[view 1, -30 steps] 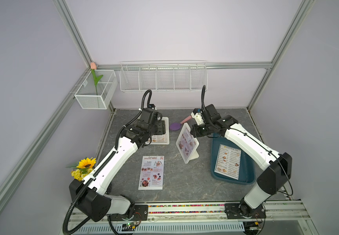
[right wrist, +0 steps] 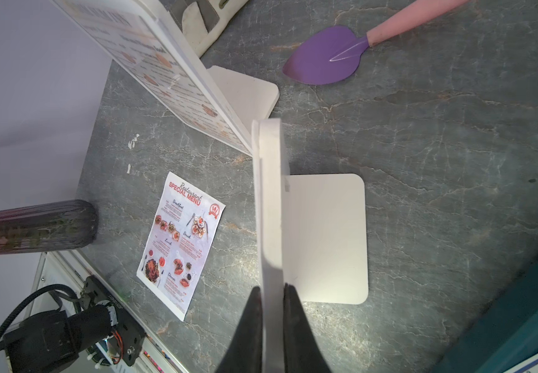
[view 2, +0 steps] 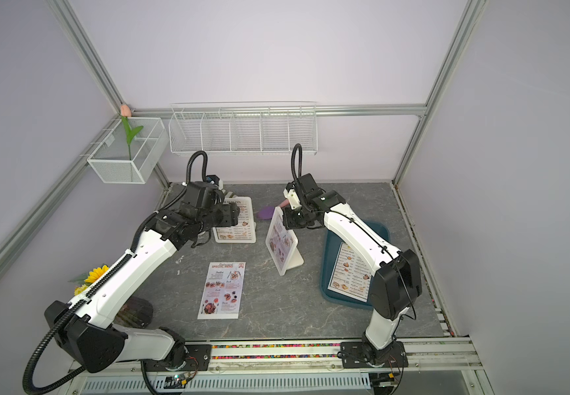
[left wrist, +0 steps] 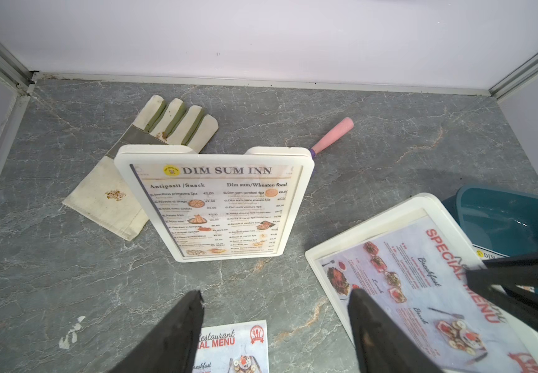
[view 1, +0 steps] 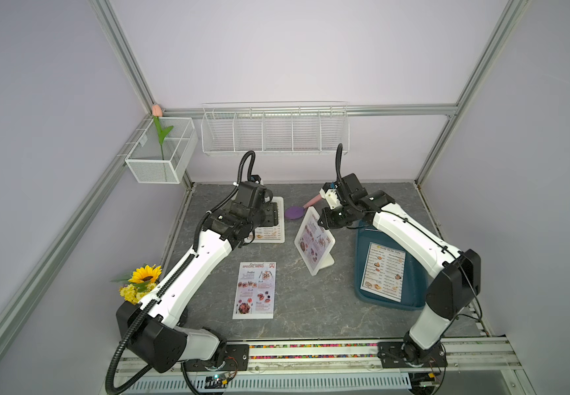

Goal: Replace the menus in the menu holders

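In the left wrist view, a white menu holder [left wrist: 303, 180] carries a DIM SUM INN menu [left wrist: 219, 214]. To its right stands a second, turned holder [view 1: 312, 243] with a SPECIAL MENU sheet in it. My right gripper is shut on this holder's thin edge, one finger each side. A loose Restaurant SPECIAL MENU sheet [view 1: 255, 289] lies flat on the table. Another dim sum menu [view 1: 383, 271] lies in the blue tray [view 1: 390, 304]. My left gripper hangs open over the table before the first holder, nothing between its fingers.
Behind the holders lie a purple trowel [right wrist: 328, 56] with a pink handle and a work glove [left wrist: 141, 168]. A sunflower vase [view 2: 134, 312] stands at the front left. The turned holder stands on the table between loose sheet and tray.
My right arm has swung slightly to the left, its elbow drawing inward. The turned holder has stayed in about the same place. The left arm stays still.
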